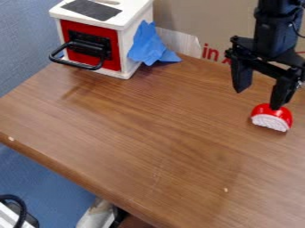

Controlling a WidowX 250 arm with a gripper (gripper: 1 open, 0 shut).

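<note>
My black gripper (258, 85) hangs at the upper right of the camera view, its two fingers apart, open. Its right finger reaches down just behind a red object with a white bristled or ridged front (270, 119), which rests on the wooden table (143, 151). Nothing shows between the fingers.
A white toy oven (127, 44) with a red front and black handle stands at the back left, a blue cloth (152, 46) beside it. A cardboard panel with red lettering is behind. The table's middle and front are clear; its left edge drops to blue floor.
</note>
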